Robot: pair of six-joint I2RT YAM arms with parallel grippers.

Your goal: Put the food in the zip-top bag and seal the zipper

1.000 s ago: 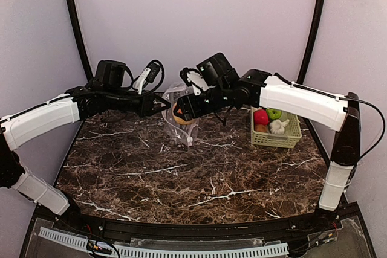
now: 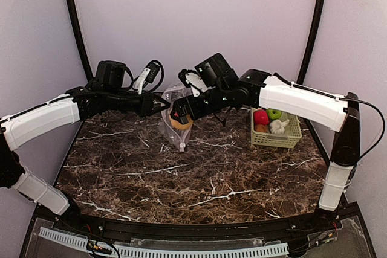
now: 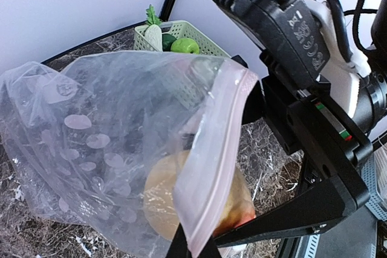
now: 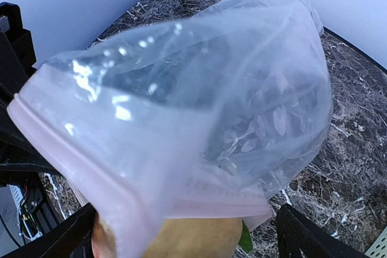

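A clear zip bag [image 2: 176, 96] with a pinkish zipper strip [image 3: 214, 149] hangs between the grippers. My left gripper [image 2: 162, 105] is shut on the bag's edge, pinching the strip at the bottom of the left wrist view. An orange-tan round food item [image 2: 181, 122] sits at the bag's mouth, seen through the plastic and below it in the right wrist view [image 4: 193, 237]. My right gripper [image 2: 184, 113] is open around that item, with fingers at either side of it; part of it is hidden by plastic.
A pale green basket [image 2: 274, 138] at the right holds a red item, a green apple [image 2: 273, 113], garlic [image 2: 279, 126] and other produce. The front and left of the marble table [image 2: 151, 179] are clear.
The food item and lower bag have shifted slightly down and left in the top view. Both arms look nearly still.
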